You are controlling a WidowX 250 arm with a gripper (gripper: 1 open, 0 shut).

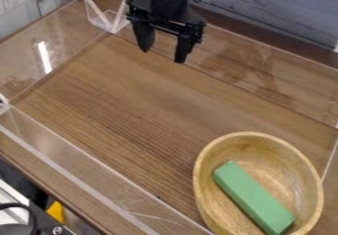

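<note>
A black robot arm reaches down from the top centre of the camera view, ending in a gripper (164, 43) that hangs over the back part of the wooden tray floor. Its fingers are open. A green block (251, 195) lies inside a round tan bowl (211, 162) at the front right, far from the gripper.
The wooden floor (132, 120) is clear across the middle and left. Clear plastic corner pieces and pale walls line the edges. A small yellow item (55, 209) and a dark cable sit outside the tray at the lower left.
</note>
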